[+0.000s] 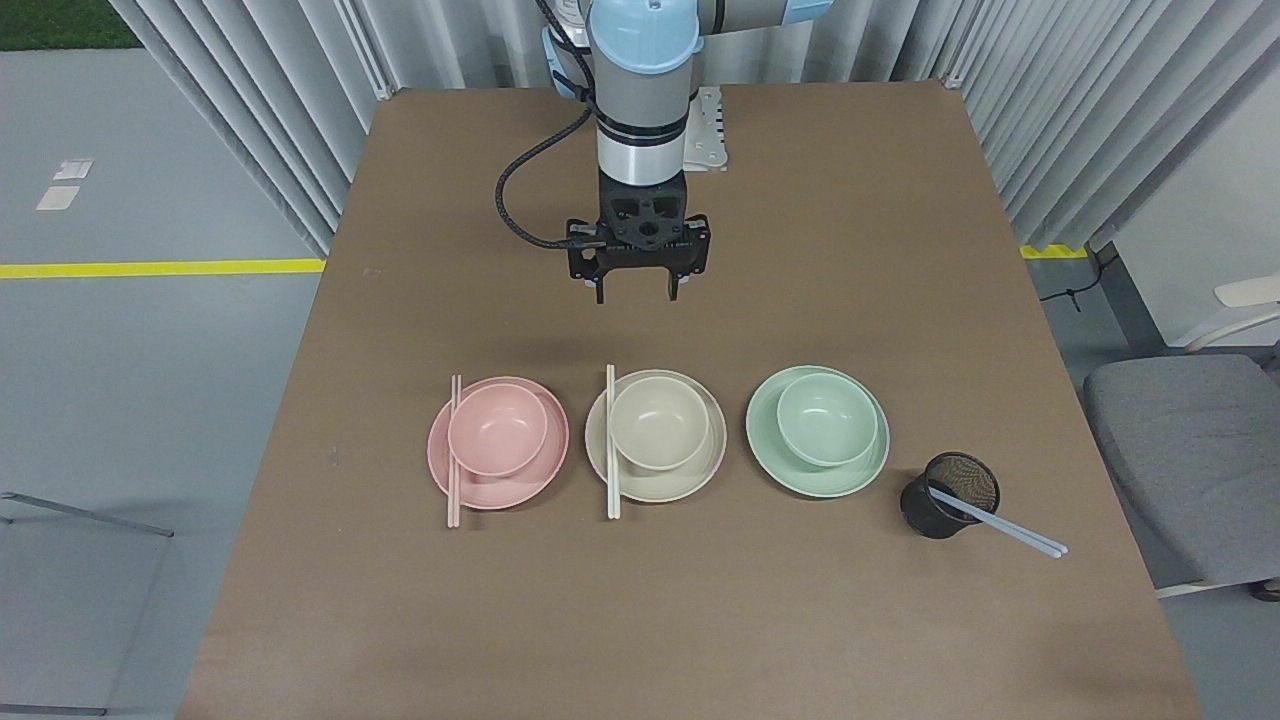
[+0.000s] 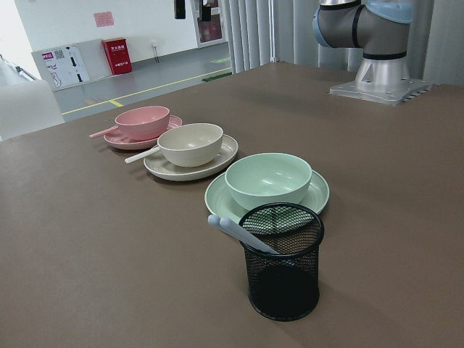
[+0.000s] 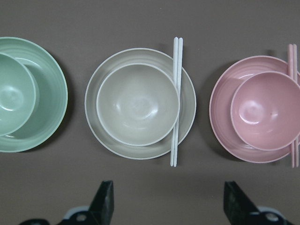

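Observation:
Three place settings stand in a row: a pink bowl [image 1: 498, 428] on a pink plate [image 1: 528, 486] with pink chopsticks [image 1: 455, 451], a cream bowl [image 1: 660, 422] on a cream plate [image 1: 666, 486] with white chopsticks [image 1: 612, 442], and a mint bowl [image 1: 827, 419] on a mint plate [image 1: 822, 481]. A black mesh cup [image 2: 283, 290] holds pale blue chopsticks [image 1: 1014, 534] leaning out. My gripper [image 1: 636, 292] hangs behind the settings, open and empty; in the wrist view its fingers frame bare table below them.
The table [image 1: 660, 612] is clear in front of and behind the row. A grey chair [image 1: 1182, 456] stands beside the table's right edge.

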